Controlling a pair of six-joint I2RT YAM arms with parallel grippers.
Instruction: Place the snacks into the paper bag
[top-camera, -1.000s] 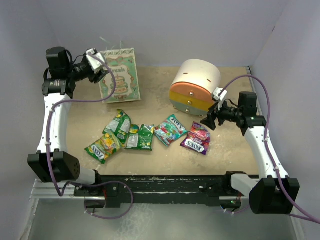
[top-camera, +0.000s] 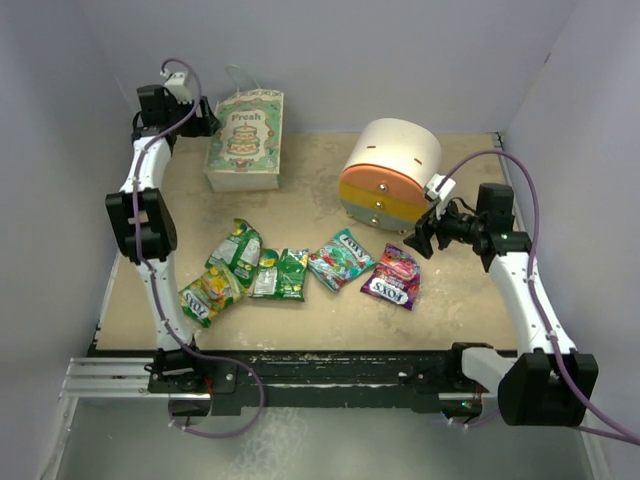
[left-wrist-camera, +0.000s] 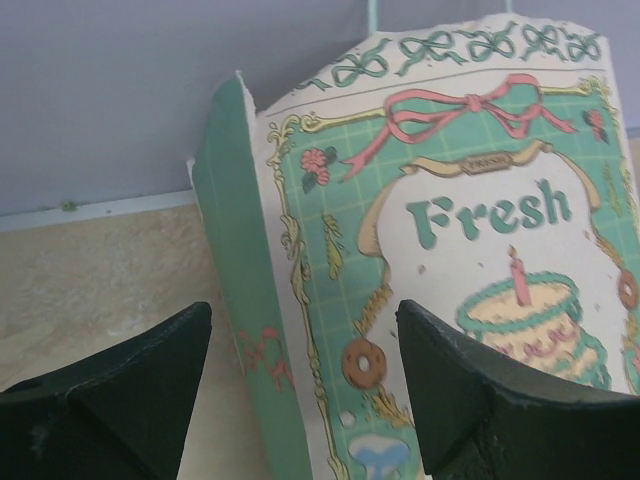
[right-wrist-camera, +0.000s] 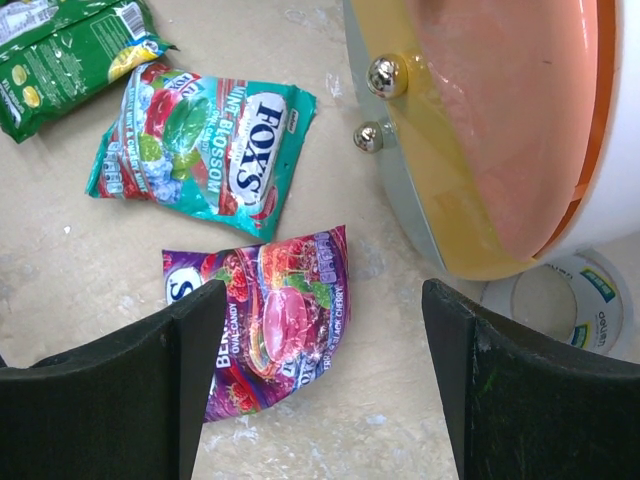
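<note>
The green paper bag (top-camera: 243, 145), marked "Fresh", lies tipped on its back at the back left. My left gripper (top-camera: 210, 122) is open beside the bag's left edge; in the left wrist view the bag's printed front (left-wrist-camera: 340, 260) fills the space beyond the parted fingers. On the table lie a purple snack pack (top-camera: 393, 276), a teal one (top-camera: 341, 260) and several green ones, such as the pack (top-camera: 280, 274) in the middle. My right gripper (top-camera: 420, 246) hangs open above and right of the purple pack (right-wrist-camera: 285, 320), nothing between its fingers.
A rounded cabinet (top-camera: 385, 180) with orange and yellow drawers stands at the back right, close to my right gripper. A white tape roll (right-wrist-camera: 570, 300) lies by its base. Bare table shows between bag and cabinet.
My left arm has lowered and shifted toward the bag's left edge. The bag was tilted and now lies further back, slightly to the right. The right arm has barely moved.
</note>
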